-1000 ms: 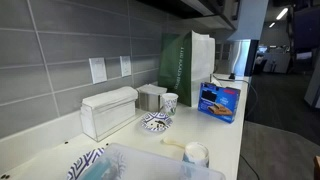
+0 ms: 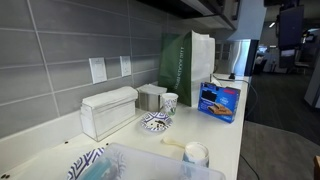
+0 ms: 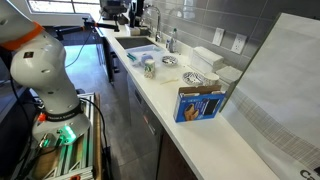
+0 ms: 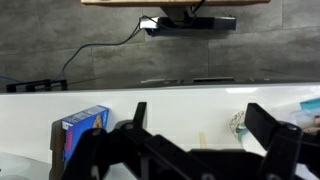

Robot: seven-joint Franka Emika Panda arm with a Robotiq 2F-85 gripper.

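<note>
My gripper stands open over the counter in the wrist view, with its dark fingers [image 4: 275,143] wide apart and nothing between them. A blue box [image 2: 217,102] stands on the counter in exterior view 1, near the paper bag. A patterned bowl [image 2: 157,122] and a patterned cup [image 2: 169,104] are close to the wall. Nearer the camera are a white cup [image 2: 196,154] and a pale utensil [image 2: 173,142]. The clear plastic bin [image 2: 150,165] fills the front; its contents are hard to tell.
Along the wall stand a white lidded container [image 2: 108,113], a metal tin [image 2: 150,97] and a tall green-and-white bag [image 2: 188,70]. The counter's front edge [image 4: 180,90] drops to a dark floor. Bare counter [image 3: 168,92] lies between the blue box and the cups.
In exterior view 1, the dark arm part at the upper right has moved left, further into view. The counter objects look unmoved.
</note>
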